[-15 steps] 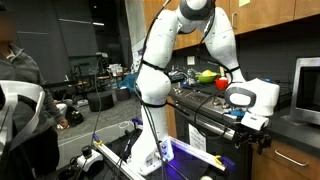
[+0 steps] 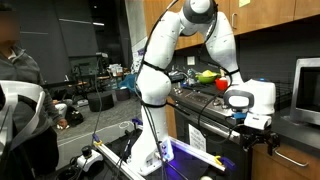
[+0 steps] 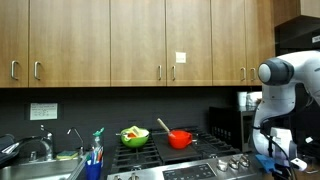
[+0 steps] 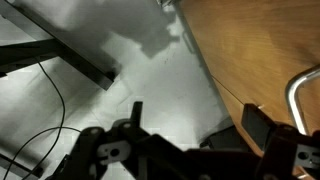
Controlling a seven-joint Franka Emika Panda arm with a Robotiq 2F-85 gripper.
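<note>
My gripper is open in the wrist view, its two dark fingers wide apart with only grey floor showing between them. A wooden drawer front (image 4: 245, 45) fills the upper right of that view. Its curved metal handle (image 4: 292, 98) lies at the right edge, beyond the right finger and not between the fingers. In exterior view 1 the gripper (image 2: 249, 143) points down in front of the low wooden drawer (image 2: 275, 165), left of the handle (image 2: 291, 160). Contact with the drawer cannot be made out. Exterior view 2 shows the gripper only small, at the lower right edge.
A red pot (image 3: 180, 139) and a green bowl (image 3: 133, 138) stand on the stove. Beside it are a blue cup of brushes and the sink. A microwave (image 2: 308, 85) sits above the drawer. The floor below the gripper looks clear, with a dark frame (image 4: 65, 50) to one side.
The gripper has moved a little sideways in front of the drawer, and the white wrist has turned. The drawer looks unmoved.
</note>
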